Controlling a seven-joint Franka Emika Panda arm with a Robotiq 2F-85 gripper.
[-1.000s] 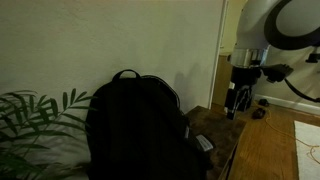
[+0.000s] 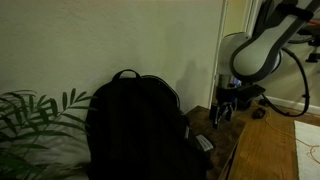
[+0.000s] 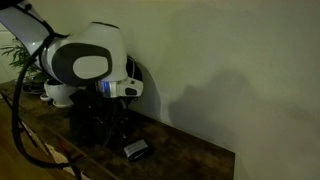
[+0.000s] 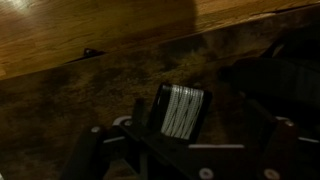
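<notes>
A small dark-framed object with a pale striped face point(image 4: 183, 110) lies on the dark wooden table; in exterior view 1 this object point(image 2: 205, 142) rests just right of the black backpack. My gripper point(image 2: 221, 113) hangs above the table, a little up and to the right of the object in that view, with its fingers open. From the wrist camera, the object appears between the dark fingers, and nothing looks gripped. In exterior view 2 the object point(image 3: 137, 150) lies on the tabletop below the arm, whose fingers are lost in shadow.
The black backpack point(image 2: 135, 125) stands close to the object, against the wall. A leafy plant point(image 2: 35, 130) is at the left. Beyond the dark table's edge is a lighter wooden floor point(image 2: 268, 150). In exterior view 2, the tabletop point(image 3: 195, 160) right of the object is clear.
In exterior view 1, my gripper has moved left, closer to the object and backpack, and the arm has tilted. The object and backpack have stayed put.
</notes>
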